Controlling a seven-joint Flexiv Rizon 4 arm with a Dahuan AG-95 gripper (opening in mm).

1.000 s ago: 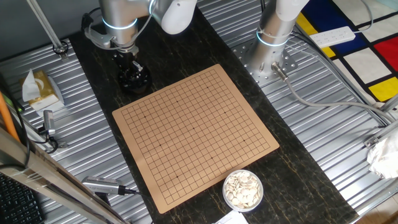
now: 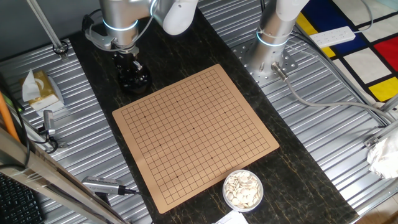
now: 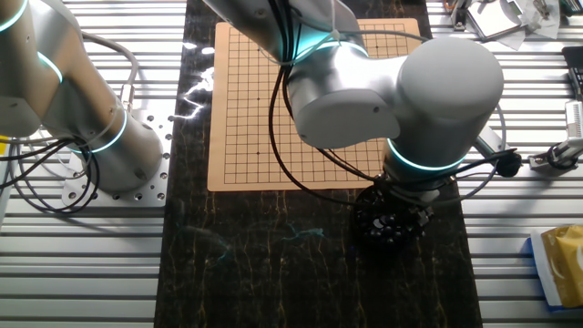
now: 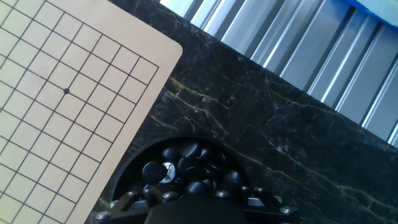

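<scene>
A dark bowl (image 4: 127, 168) of black stones (image 4: 196, 188) lies beyond the board's corner, and my gripper (image 2: 130, 72) is down over it. In the wrist view the gripper's black body covers the near part of the bowl. Its fingertips are hidden there and too dark to make out in the exterior views, so whether they hold a stone does not show. One pale, shiny piece (image 4: 168, 172) shows among the black stones. The tan grid board (image 2: 193, 129) is flat and bare of stones. A clear round bowl of white stones (image 2: 243, 190) stands by its opposite side.
Black marbled surface (image 3: 264, 264) lies free around the board. My arm's base (image 2: 268, 59) stands beside it. A tissue box (image 2: 43, 92) sits off the dark surface on the ribbed metal table. Cables (image 3: 276, 137) hang along my arm over the board.
My arm has shifted only very slightly at the dark bowl. The board and the white stones have stayed where they were.
</scene>
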